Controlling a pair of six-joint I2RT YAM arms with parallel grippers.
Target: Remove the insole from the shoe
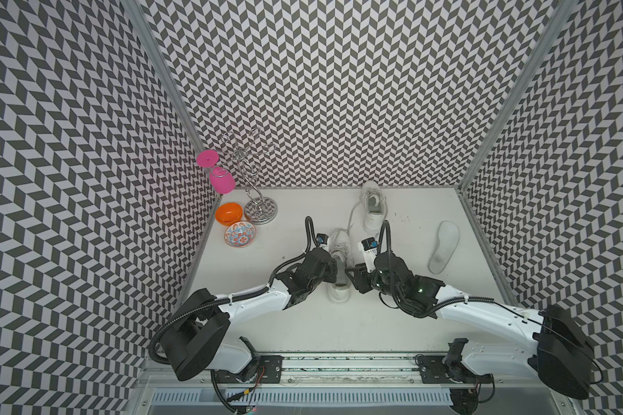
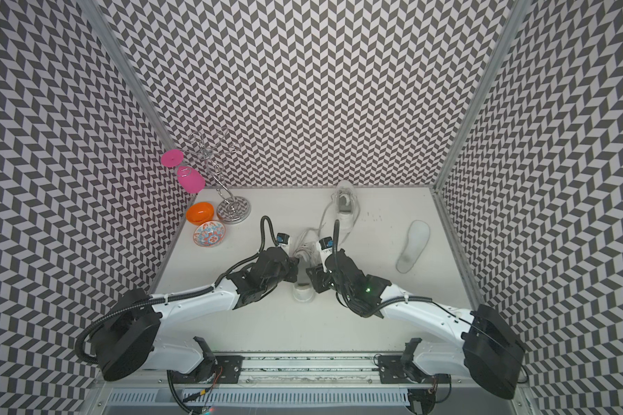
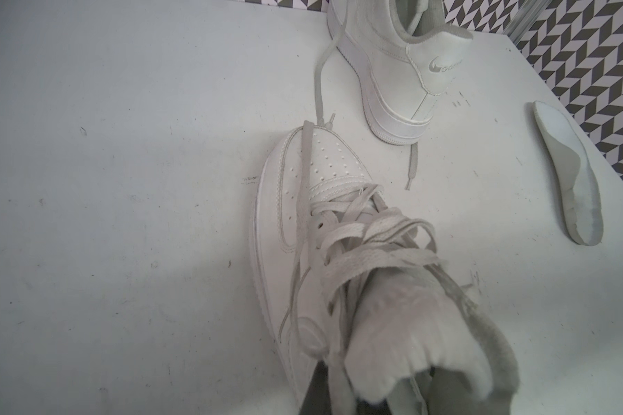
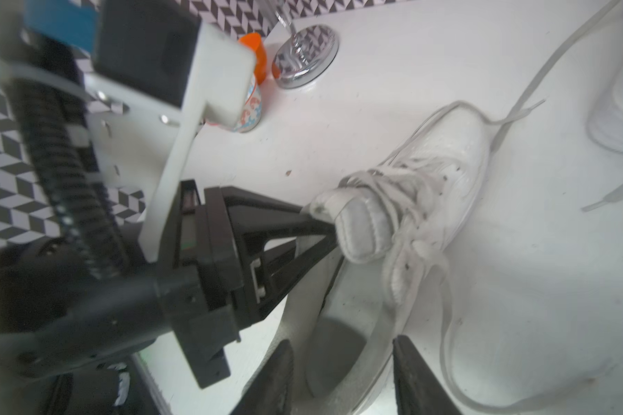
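Observation:
The white shoe [image 4: 450, 159] lies in the middle with its grey insole [image 4: 342, 346] inside. My left gripper reaches in at the shoe's tongue [image 4: 363, 228], shut; its fingertips are partly hidden behind the tongue and laces, and nothing clear shows between them. In the right wrist view my right gripper is over the heel opening, its fingers part open on either side of the collar and insole area, tips at the bottom edge of the picture. A separate insole [image 1: 443, 245] lies on the right of the table.
A second white shoe [image 1: 373, 207] stands at the back middle, laces spread. An orange bowl [image 1: 228, 213], a patterned bowl [image 1: 239, 233] and a chrome stand [image 1: 259, 211] with pink items are at the back left. Table space is clear front right and front left.

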